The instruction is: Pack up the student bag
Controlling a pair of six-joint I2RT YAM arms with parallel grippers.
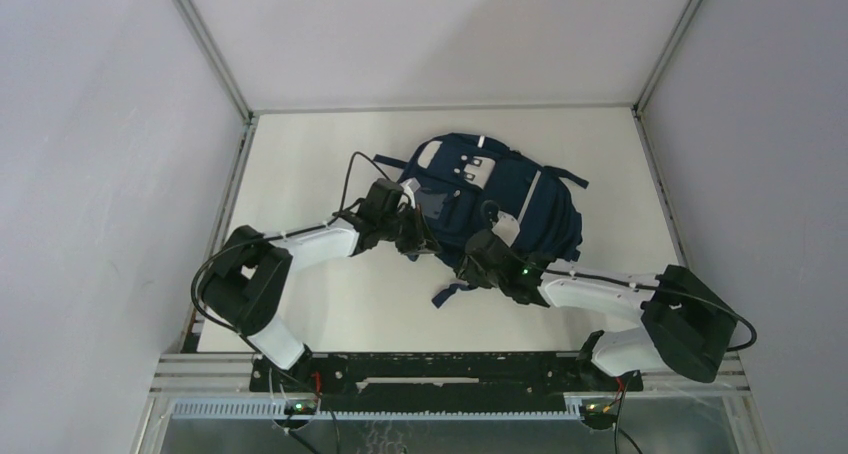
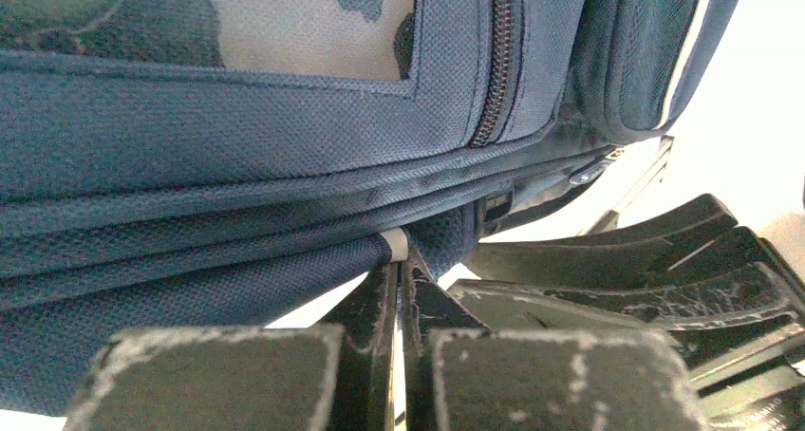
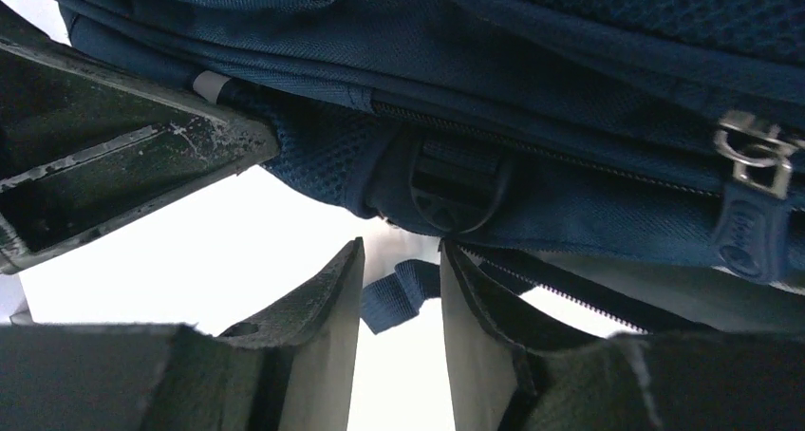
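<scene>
A navy backpack (image 1: 500, 184) lies on the white table, with a zipper (image 3: 570, 156), a metal zipper pull (image 3: 759, 156) and a black buckle (image 3: 456, 184) along its lower edge. My left gripper is shut at that edge, by a small pale tab; whether any fabric is between its fingertips I cannot tell. My right gripper is just below the buckle, its fingertips apart and near the fabric, with nothing clearly held. A strap (image 3: 389, 303) lies on the table below the bag.
The white table (image 1: 300, 154) is clear left of and behind the bag. Walls bound it on three sides. The two grippers are close together at the bag's front edge.
</scene>
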